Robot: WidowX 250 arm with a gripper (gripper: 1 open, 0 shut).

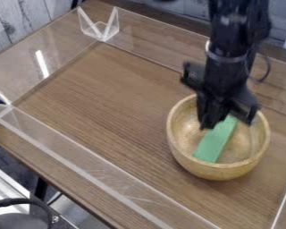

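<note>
A wooden bowl (247, 161) sits on the right side of the table, with a flat green object (214, 136) lying in it, slightly tilted along its length. My black gripper (196, 110) hangs at the back of the bowl, partly hiding the green object's far end. It is shut, and nothing shows between its fingers, though the tips are small and dark.
A clear plastic container (100, 23) stands at the back left. The wooden table (86, 107) is bare across its left and middle. A dark cable or arm part lies at the lower left edge.
</note>
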